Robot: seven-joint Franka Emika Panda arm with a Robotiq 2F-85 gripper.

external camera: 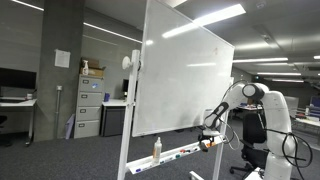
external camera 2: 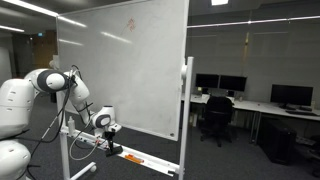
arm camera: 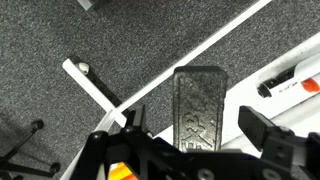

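Note:
A dark block that looks like a whiteboard eraser point(arm camera: 200, 100), with raised lettering on its face, lies over the white tray point(arm camera: 237, 98) in the wrist view. My gripper stands open, one finger on either side of the eraser. Whether the fingers touch it cannot be told. In the exterior views my gripper point(external camera: 207, 141) is down at the tray, low in front of the whiteboard point(external camera 2: 130, 70); the eraser is hard to make out there.
A black-capped marker point(arm camera: 278, 83) lies on the tray right of the eraser. An orange item point(external camera 2: 134, 158) and a spray bottle point(external camera: 157, 150) are farther along the tray. Beyond the tray, the carpet point(arm camera: 150, 40) is mostly bare.

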